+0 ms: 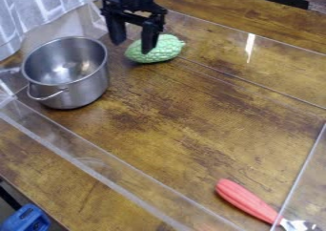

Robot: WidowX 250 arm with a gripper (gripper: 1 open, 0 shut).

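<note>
My black gripper [133, 33] hangs at the back of the table, its two fingers apart with nothing seen between them. Just below and right of it lies a green vegetable-like object [155, 50]. To the left stands a steel pot [65, 73] with a wire handle. A red-handled utensil [249, 199] lies at the front right, partly cut off by the frame.
Clear plastic walls edge the wooden table [192, 130], whose middle and right are free. A blue object [26, 219] sits at the lower left corner, and a pale wall rises behind the pot.
</note>
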